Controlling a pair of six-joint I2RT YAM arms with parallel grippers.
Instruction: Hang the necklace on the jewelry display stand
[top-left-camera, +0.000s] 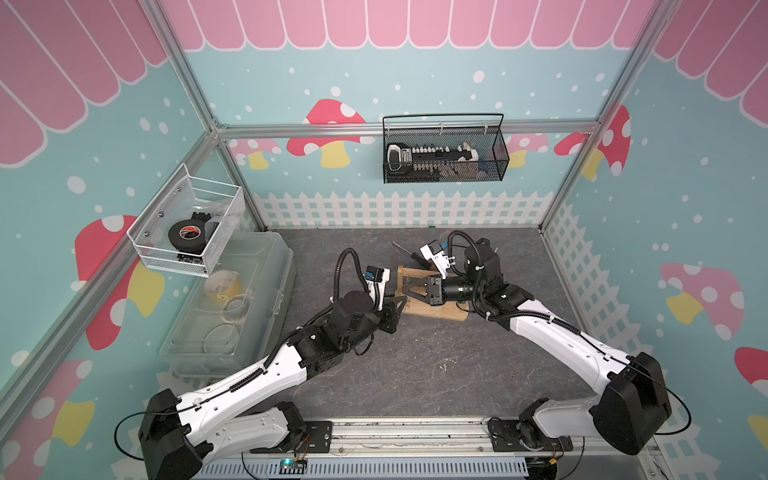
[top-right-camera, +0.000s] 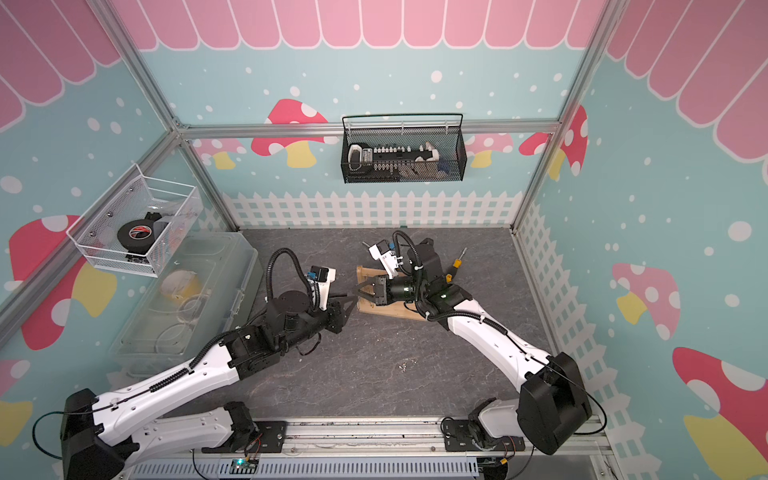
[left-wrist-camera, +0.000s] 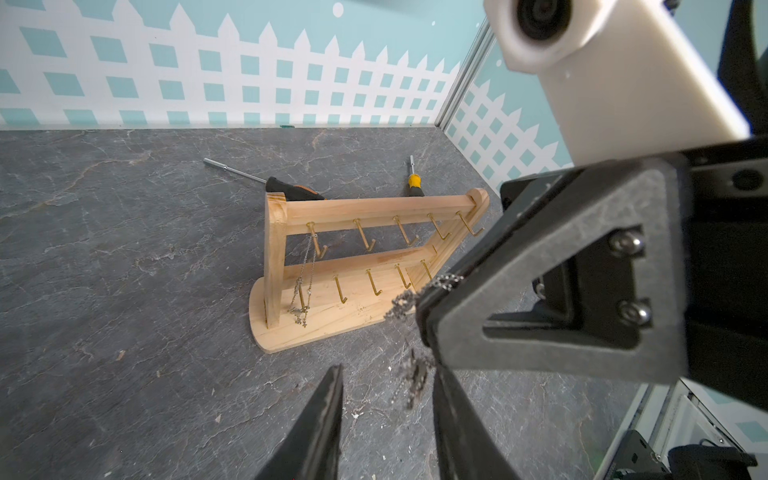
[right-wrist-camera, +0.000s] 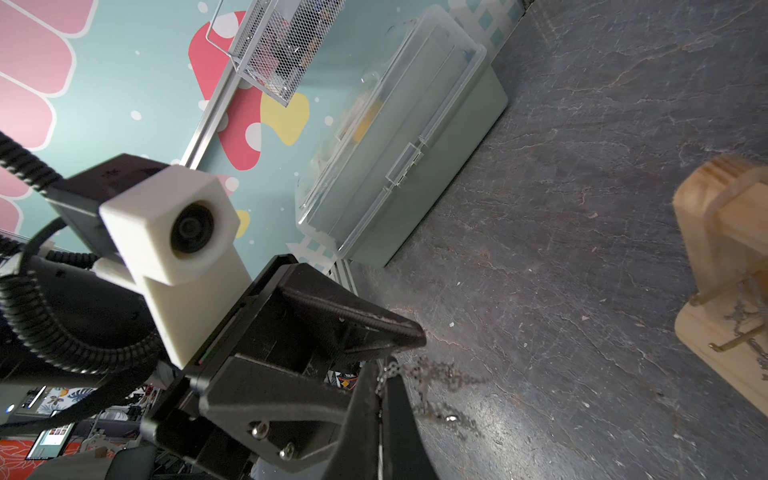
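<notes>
A silver chain necklace (right-wrist-camera: 432, 376) dangles from the tip of my right gripper, which is shut on it. In the left wrist view my left gripper is open below that chain, its blurred fingers apart. The wooden display stand (left-wrist-camera: 376, 204) with two rows of brass hooks stands behind both grippers; a chain (left-wrist-camera: 304, 296) hangs at its left end. In the top left view both grippers meet in front of the stand and partly hide it.
Two screwdrivers (left-wrist-camera: 296, 192) lie behind the stand. A clear lidded box (top-left-camera: 192, 344) stands at the left. Wire baskets (top-left-camera: 446, 176) hang on the back and left walls. The front of the tabletop is mostly clear, with small silvery bits lying there.
</notes>
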